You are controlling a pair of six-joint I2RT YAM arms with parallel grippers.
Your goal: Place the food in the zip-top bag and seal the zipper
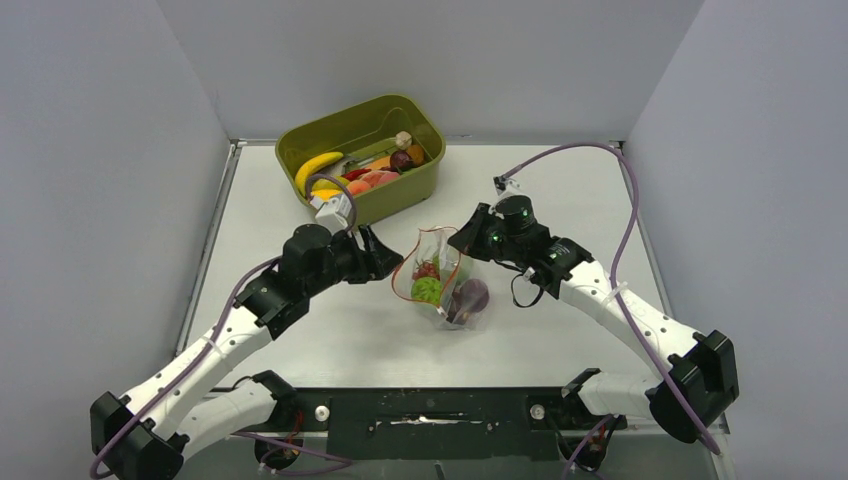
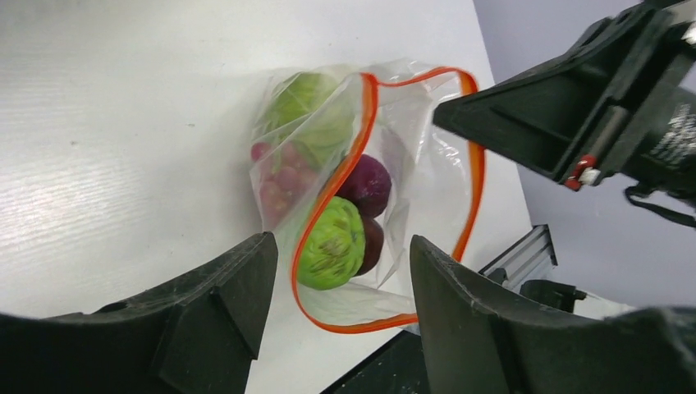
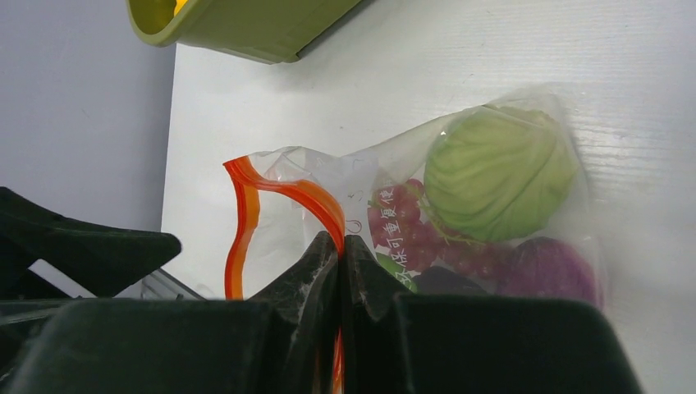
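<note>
A clear zip bag (image 1: 440, 290) with an orange-rimmed mouth stands mid-table. It holds a green cabbage (image 2: 327, 242), red grapes (image 2: 281, 180), a purple round item (image 2: 366, 182) and another pale green piece (image 3: 496, 168). My right gripper is shut on the bag's orange rim. My left gripper stands open just left of the bag's mouth, nothing between its fingers.
An olive-green bin (image 1: 420, 185) with bananas, a garlic bulb and other food sits at the back left of the table. The table is clear at the front left and back right.
</note>
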